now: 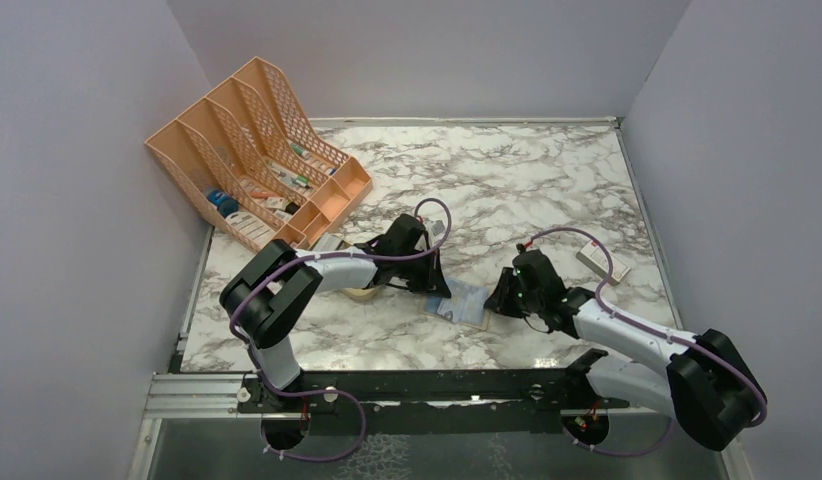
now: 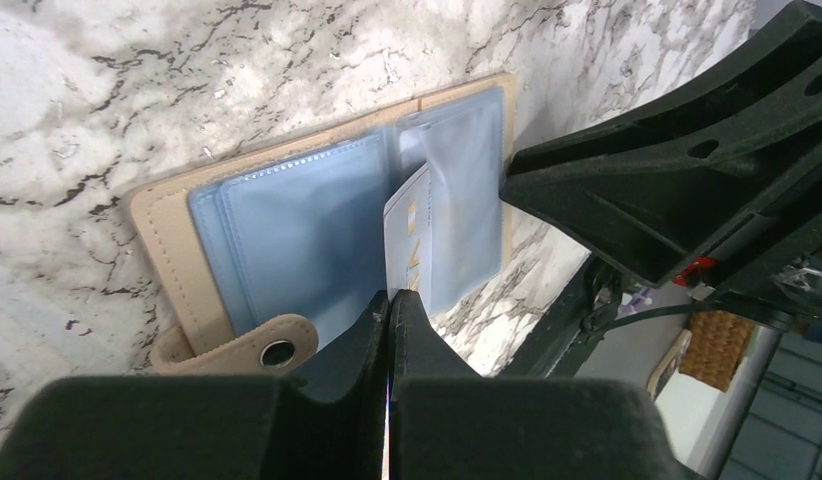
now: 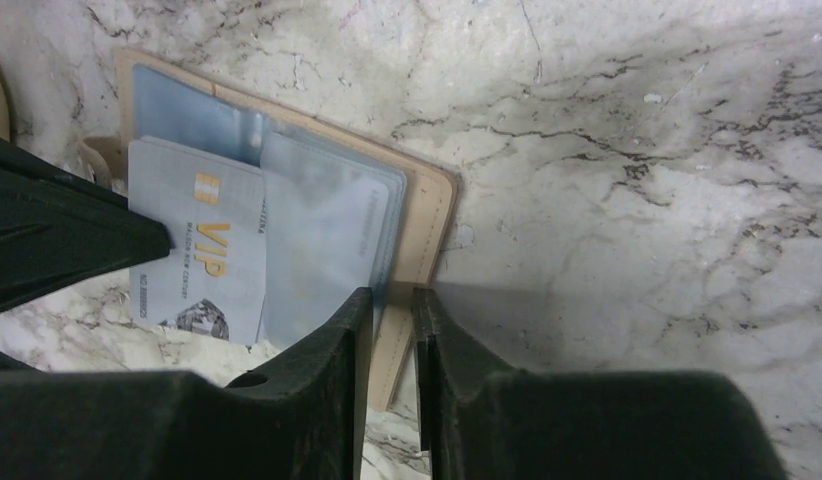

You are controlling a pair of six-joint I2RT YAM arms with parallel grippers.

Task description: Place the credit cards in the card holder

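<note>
The card holder (image 1: 467, 305), beige leather with blue-grey pockets, lies open on the marble table between both grippers. In the right wrist view, a silver VIP credit card (image 3: 202, 250) has its right edge in the mouth of the clear pocket (image 3: 327, 220); the rest sticks out. My left gripper is shut on this card (image 2: 407, 235) at its outer edge, one fingertip lying over its face. My right gripper is part open, its fingertips on either side of the holder's beige edge (image 3: 412, 255).
An orange divided rack (image 1: 257, 150) with bottles and tubes stands at the back left. A small white box (image 1: 602, 258) lies at the right. The back middle of the table is clear.
</note>
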